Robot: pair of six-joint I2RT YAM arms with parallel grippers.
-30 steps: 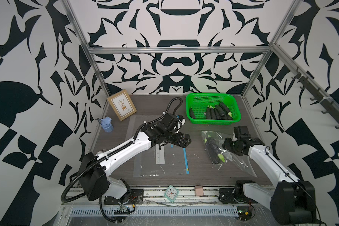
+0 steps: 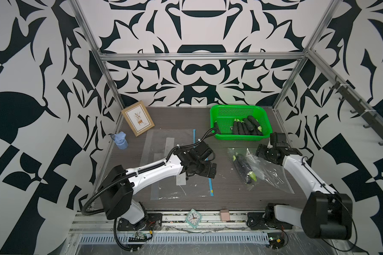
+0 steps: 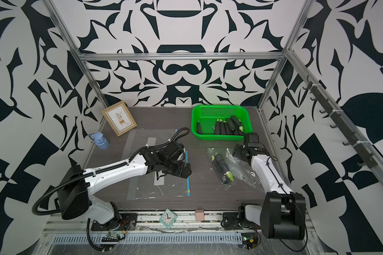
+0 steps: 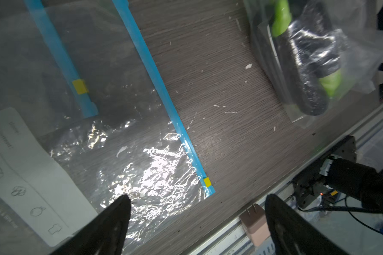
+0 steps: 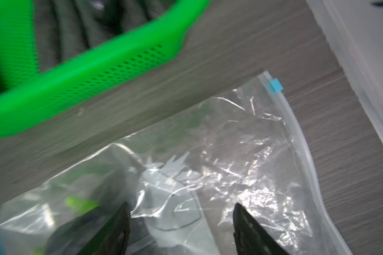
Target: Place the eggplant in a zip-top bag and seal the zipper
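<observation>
A clear zip top bag (image 2: pixel 269 170) lies on the table before the green basket, with two dark eggplants (image 2: pixel 243 169) inside its left part. Along its right edge runs the whitish zipper (image 5: pixel 307 159); a blue slider (image 5: pixel 275 85) sits at the far corner. Whether the zipper is closed cannot be made out. Above the bag's far side, my right gripper is open, with nothing seen held. My left gripper hangs open and empty, left of the filled bag, over flat empty bags (image 4: pixel 144 187) with blue zipper strips (image 4: pixel 161 91).
The green basket (image 2: pixel 217 136) at the back holds several more eggplants. A picture frame (image 2: pixel 137 118) and a blue jug (image 2: pixel 120 140) stand at the left. Bare table (image 2: pixel 223 180) shows between the empty bags and the filled one.
My left gripper has come toward the table's front edge. The right gripper has shifted right and a little toward the back. The eggplants stay in the bag; both grippers' bags keep roughly their places.
</observation>
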